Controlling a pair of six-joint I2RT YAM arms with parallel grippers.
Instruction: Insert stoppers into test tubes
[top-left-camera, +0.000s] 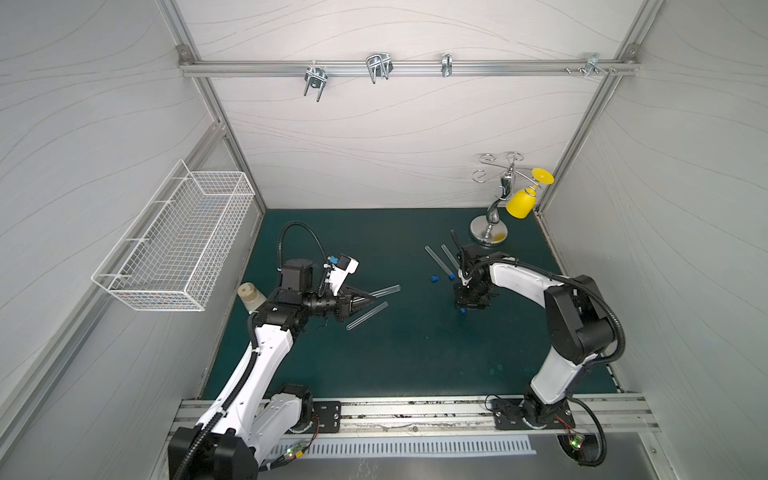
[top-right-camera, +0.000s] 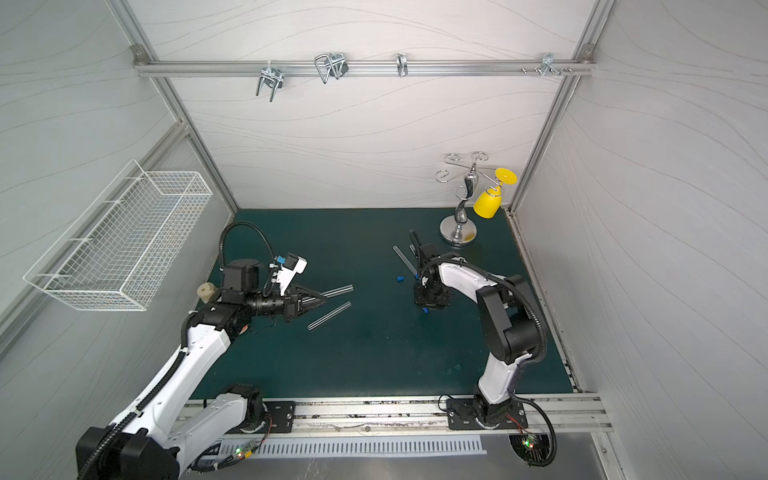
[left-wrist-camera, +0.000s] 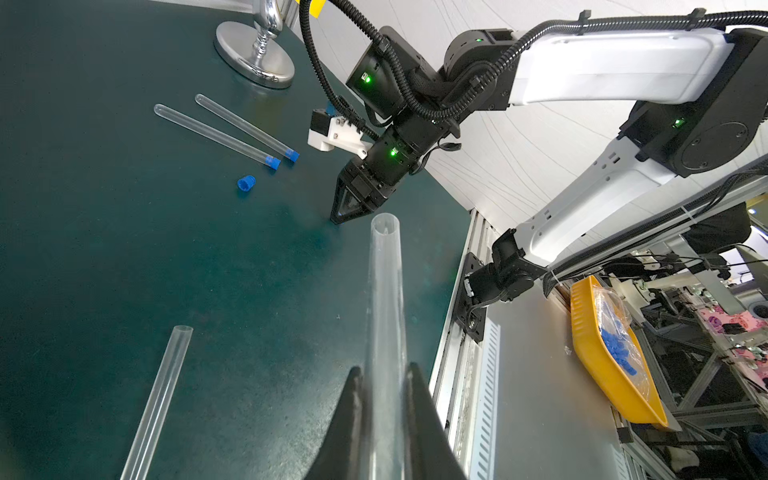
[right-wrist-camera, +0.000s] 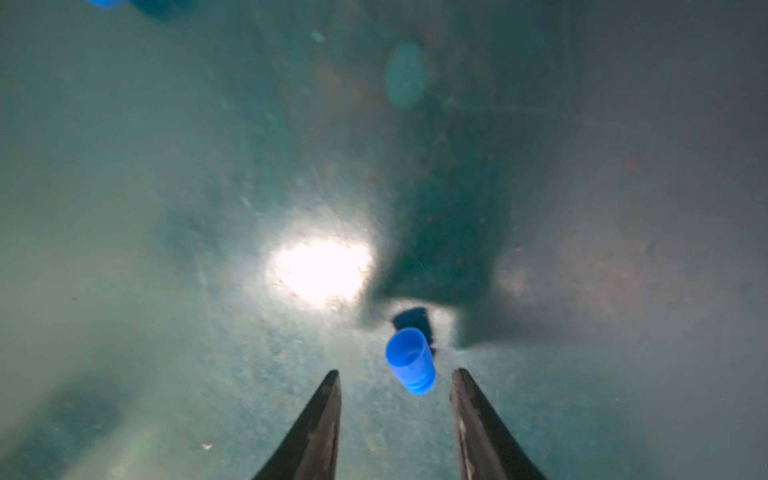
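My left gripper is shut on a clear test tube, its open mouth pointing away from the fingers. A second unstoppered tube lies on the table beside it. My right gripper is open, pointing down over the table. Between and slightly beyond its fingertips is a blue stopper, with a gap on either side. Another loose blue stopper lies to its left, near two tubes with blue stoppers in their ends. From above, the right gripper's fingers are mostly hidden by its own body.
A chrome stand with a yellow cup rises at the back right. A white wire basket hangs on the left wall. The table's front middle is clear.
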